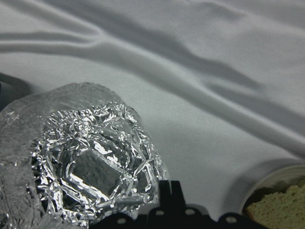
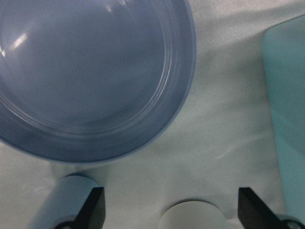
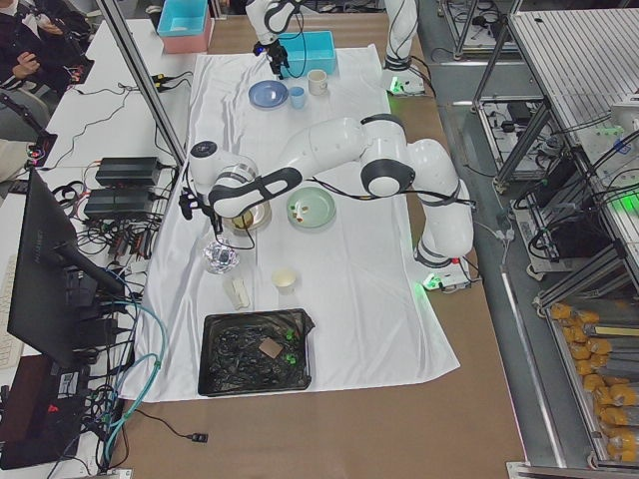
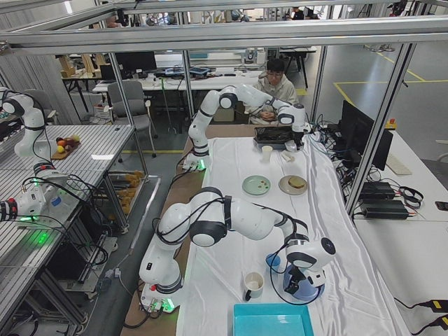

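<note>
A crumpled foil item in clear wrap (image 1: pixel 95 162) is held in my left gripper (image 3: pixel 192 208), which is raised over the cloth; its dark fingertips appear together at the bottom of the left wrist view. Beside the foil is a beige plate (image 4: pixel 284 184) holding a piece of bread (image 1: pixel 281 207). A green plate (image 3: pixel 311 208) sits to the right. My right gripper is open above a blue plate (image 2: pixel 86 71), a blue cup (image 2: pixel 59 205) and a white cup (image 2: pixel 193 217), nothing between its fingers.
A cyan bin (image 4: pixel 272 325) stands beside the right arm's cups. A black lined tray (image 3: pixel 225 354) is at the other end, with a cream cup (image 3: pixel 285 279) and a pale item (image 3: pixel 238 293) nearby. The middle cloth is largely clear.
</note>
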